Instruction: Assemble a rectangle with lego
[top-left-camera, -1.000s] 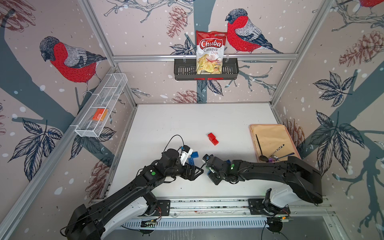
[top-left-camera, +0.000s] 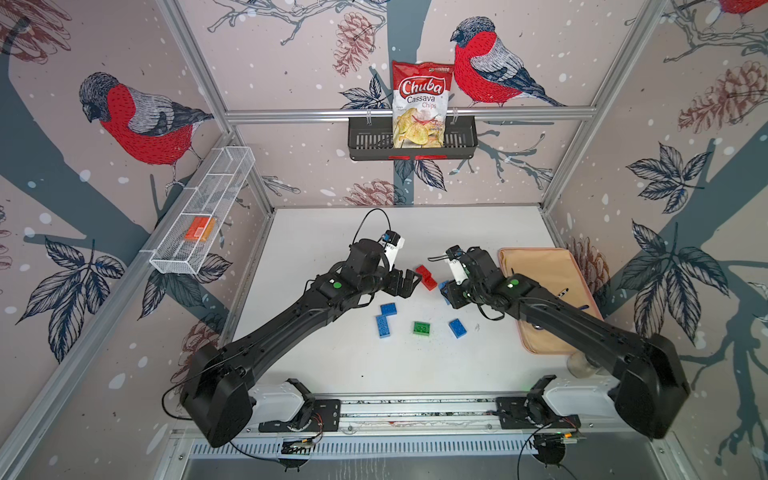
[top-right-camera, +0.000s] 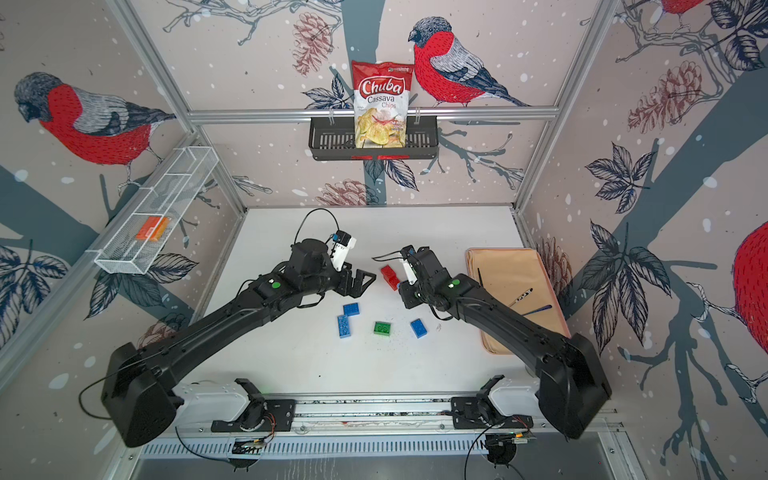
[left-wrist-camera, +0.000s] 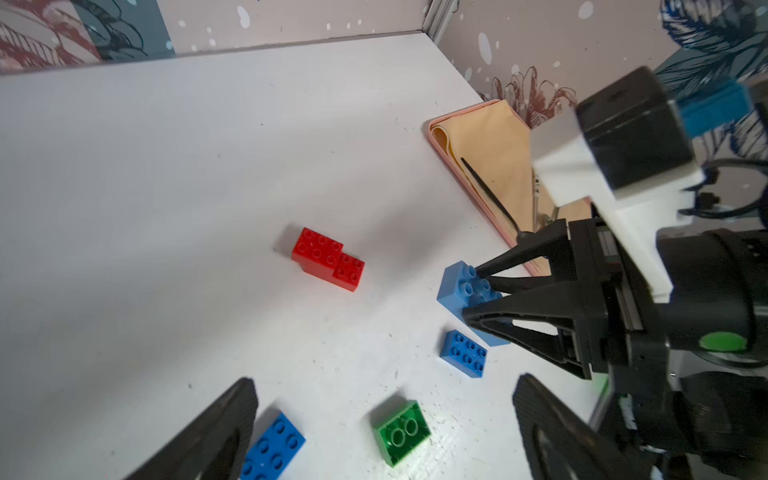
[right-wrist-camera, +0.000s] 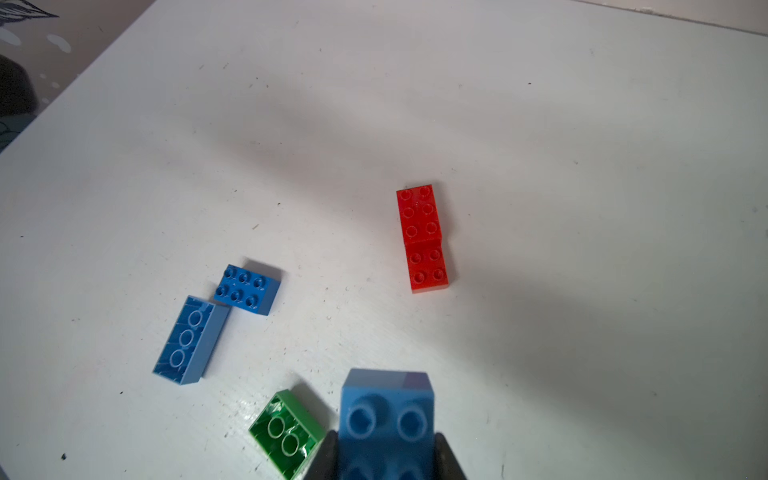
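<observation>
A light blue brick (right-wrist-camera: 386, 412) is held upright in my right gripper, above the table, right of two joined red bricks (right-wrist-camera: 421, 232). Over the table's middle, my left gripper is open and empty, its fingers wide apart at the bottom of its wrist view. On the table lie a dark blue brick (right-wrist-camera: 246, 289), a light blue brick (right-wrist-camera: 189, 340) beside it, a green brick (right-wrist-camera: 286, 432) and another blue brick (left-wrist-camera: 464, 352) on the right.
A tray (top-left-camera: 544, 264) with a tan cloth and utensils stands at the right. The table's back (top-left-camera: 336, 224) is mostly clear. A wire basket hangs at the left, a dark basket with chips at the back.
Both arms have moved up and toward the back; the right one now holds the blue brick near the red bricks. The green brick and lying blue bricks are now uncovered in the top left view.
</observation>
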